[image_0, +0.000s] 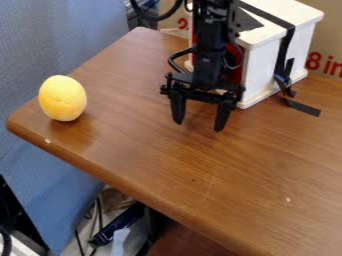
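A yellow egg-shaped object (63, 98) rests upright on the wooden table (227, 190) near its left edge. My black gripper (199, 116) hangs over the table in front of the white box, to the right of the yellow object and well apart from it. Its two fingers stand apart, open, with nothing between them.
A white box (263, 60) with black straps and a red part stands at the back right, close behind the gripper. A cardboard box is behind it. The table's left edge drops toward cables and clutter below. The front and right of the tabletop are clear.
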